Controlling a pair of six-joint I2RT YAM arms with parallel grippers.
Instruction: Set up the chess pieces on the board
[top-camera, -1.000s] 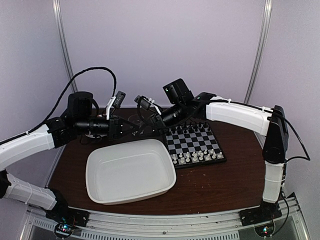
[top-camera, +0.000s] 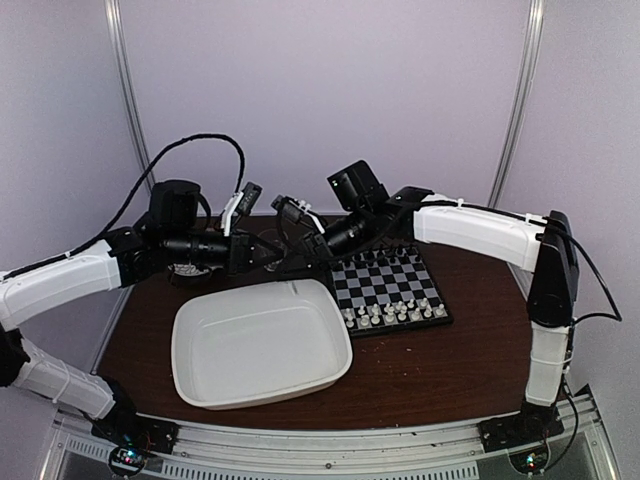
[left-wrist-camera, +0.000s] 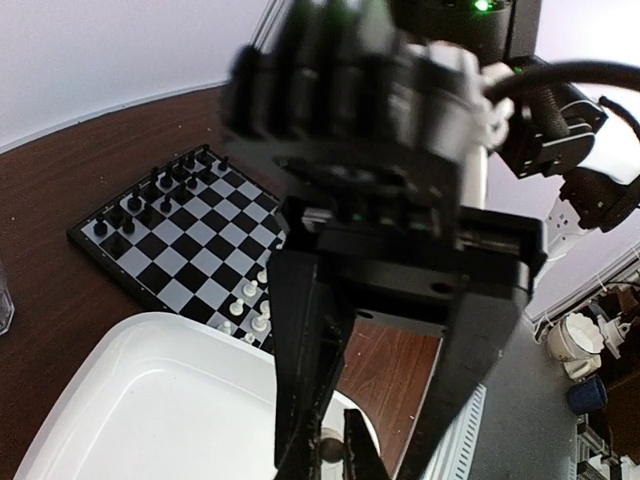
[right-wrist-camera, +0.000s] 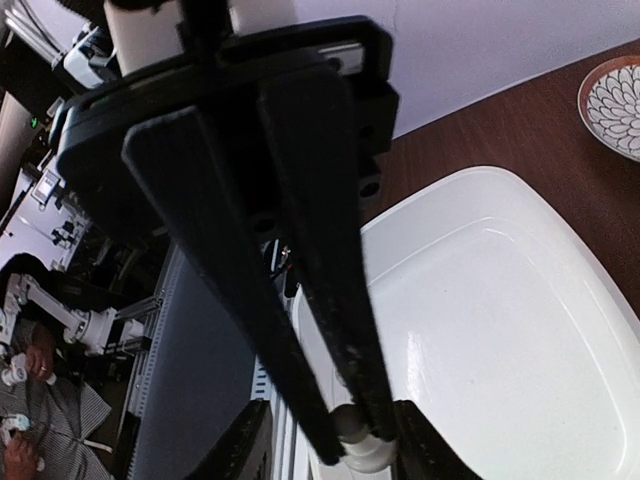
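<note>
Tip to tip above the white tray's far edge, my two grippers face each other. A pale chess piece (right-wrist-camera: 368, 455) sits between the narrow-set fingertips of my left gripper, which is part open. My right gripper has its fingers spread on either side of that piece, with a gap visible. The chessboard (top-camera: 384, 287) lies right of the tray, partly behind the right arm. White pieces (top-camera: 402, 312) stand along its near side and black pieces (left-wrist-camera: 160, 190) along the far side.
A large white tray (top-camera: 262, 390) fills the front left of the table, apparently empty. Behind the left arm, a patterned bowl (right-wrist-camera: 615, 105) is partly hidden. Bare tabletop (top-camera: 445, 370) lies in front of the board.
The right arm has hardly moved; tray and board are unchanged.
</note>
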